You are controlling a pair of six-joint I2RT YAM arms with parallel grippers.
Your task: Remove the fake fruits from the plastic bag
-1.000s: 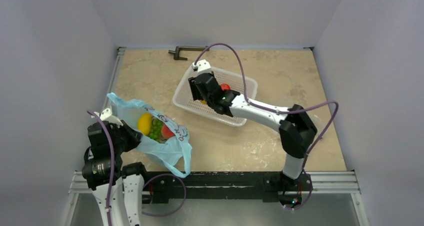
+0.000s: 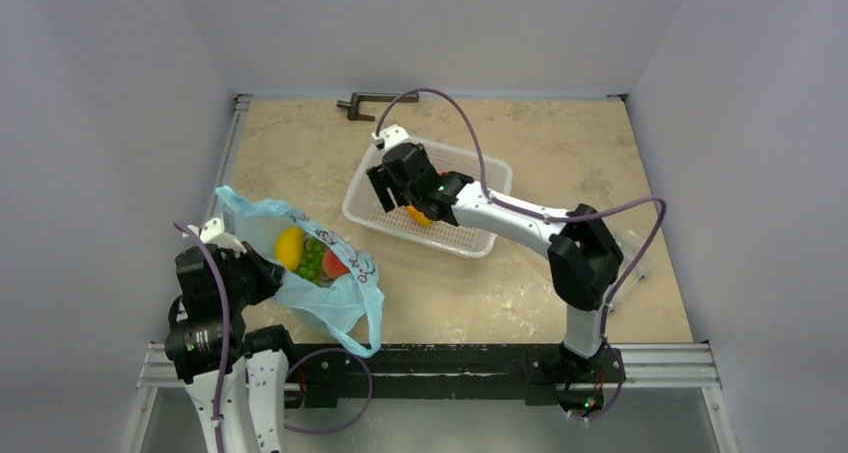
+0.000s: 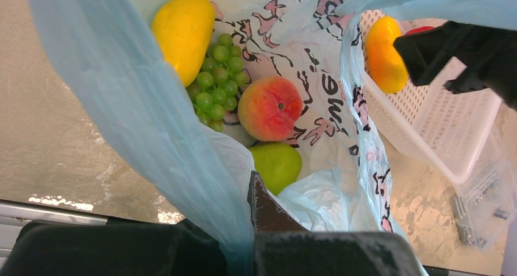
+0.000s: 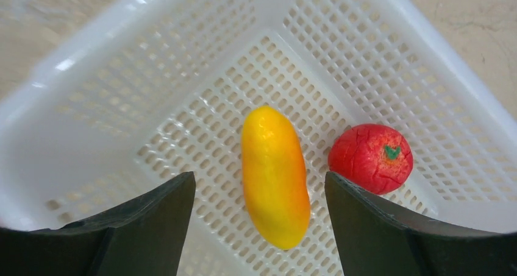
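The blue plastic bag (image 2: 350,308) lies open at left, holding a yellow mango (image 3: 181,38), green grapes (image 3: 216,84), a peach (image 3: 269,108) and a green fruit (image 3: 275,165). My left gripper (image 2: 268,278) is shut on the bag's edge at its near side. My right gripper stands open over the white basket (image 2: 470,238), above an elongated orange-yellow fruit (image 4: 273,166) in it, with nothing seen held; a red tomato (image 4: 369,151) lies beside that fruit.
A clear case of small parts (image 3: 484,209) sits at the right of the table. A dark clamp (image 2: 365,99) is at the back edge. The front middle of the table is clear.
My right arm is now slightly left of where it was about a second ago. The bag and left arm look unchanged.
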